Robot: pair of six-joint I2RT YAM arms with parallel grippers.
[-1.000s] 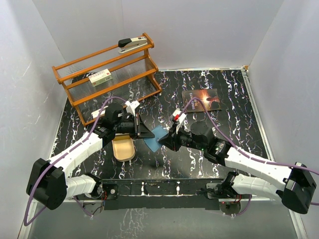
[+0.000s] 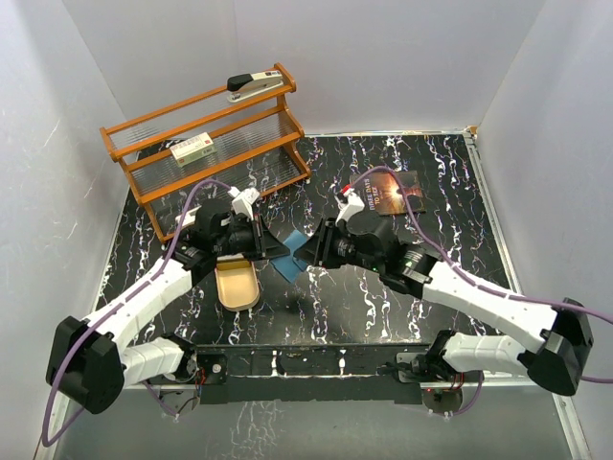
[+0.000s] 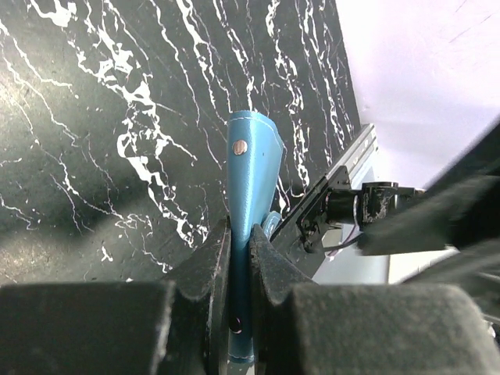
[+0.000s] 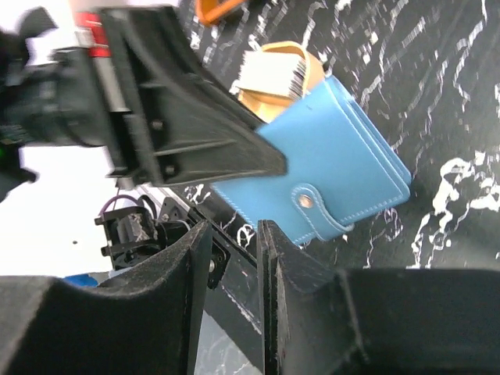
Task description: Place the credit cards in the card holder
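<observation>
A blue card holder (image 2: 292,257) with a snap strap is gripped by my left gripper (image 2: 271,249), whose fingers are closed on it, seen edge-on in the left wrist view (image 3: 254,180). My right gripper (image 2: 321,247) is just right of the holder; in the right wrist view its fingertips (image 4: 269,242) sit close together at the holder's lower edge, apparently free of it, with how far open hard to tell. No credit cards can be made out clearly.
A tan tray (image 2: 237,297) with contents lies left of the holder. A wooden shelf (image 2: 124,128) with a stapler (image 2: 253,81) and box stands at the back left. A printed booklet (image 2: 393,192) lies at the back right.
My right gripper has moved up and back and slightly to the left. The left gripper and holder have shifted slightly to the left.
</observation>
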